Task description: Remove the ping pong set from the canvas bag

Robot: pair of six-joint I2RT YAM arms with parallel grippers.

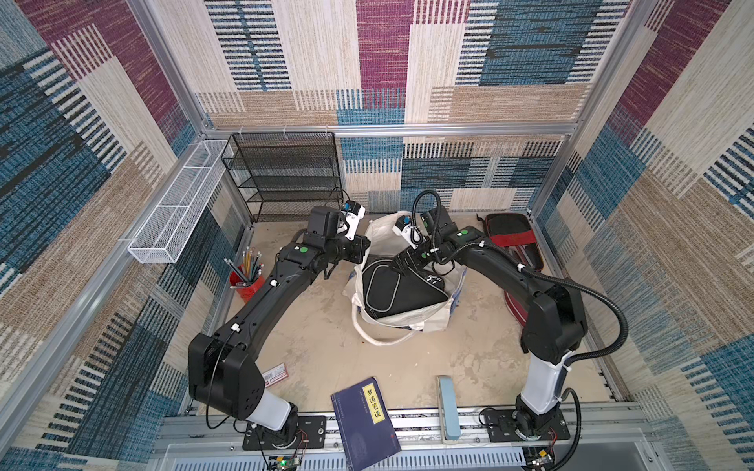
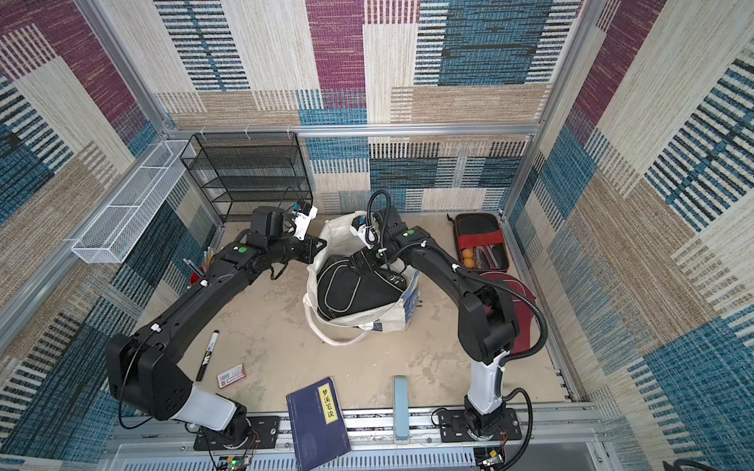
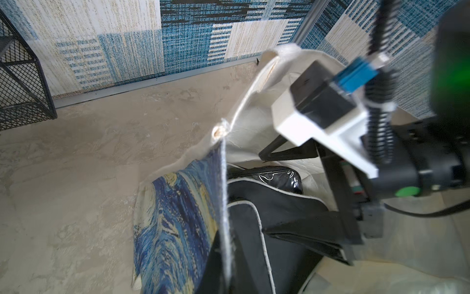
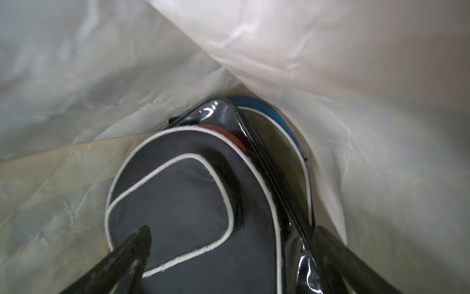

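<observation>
A cream canvas bag (image 1: 432, 318) with a blue painted side stands mid-table, holding black cases (image 1: 381, 290) with white piping. The right wrist view shows a glossy black edge, red, and an olive and blue rounded case (image 4: 279, 152) among them. My left gripper (image 1: 357, 249) is at the bag's left rim, shut; its fingertips are largely behind the rim in its wrist view, with the rim between them. My right gripper is inside the bag over the cases, fingers apart on either side of the front case, open.
At the right lie a red-and-black case (image 2: 479, 239) and a red case (image 2: 518, 329). A pen cup (image 1: 245, 284), marker (image 2: 207, 355), notebook (image 1: 365, 424) and blue box (image 1: 449, 408) surround the bag. Mesh racks (image 1: 279, 172) are at the back left.
</observation>
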